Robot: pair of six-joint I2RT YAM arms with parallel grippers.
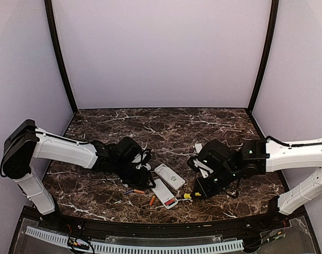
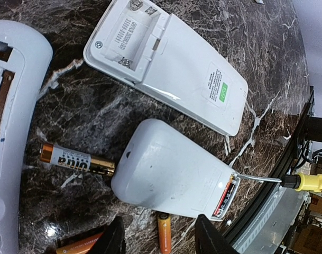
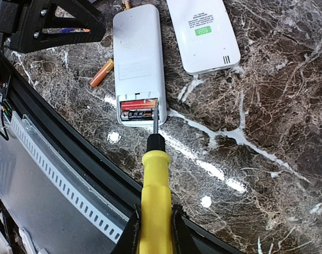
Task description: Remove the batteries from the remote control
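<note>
A white remote (image 2: 166,164) lies with its battery compartment open, a red and a black battery (image 3: 134,114) inside. My right gripper is shut on a yellow screwdriver (image 3: 155,180); its tip is at the compartment's edge beside the batteries. My left gripper hovers at the remote's other end, its fingers apart, nothing seen between them in its grasp. A second remote (image 2: 176,69) lies alongside with an empty compartment. Loose batteries (image 2: 79,159) lie around the first remote.
A larger white plastic item (image 2: 15,106) lies at the left wrist view's left edge. The table's front edge with a black rail (image 3: 71,159) runs close by the remote. The back of the table (image 1: 161,127) is clear.
</note>
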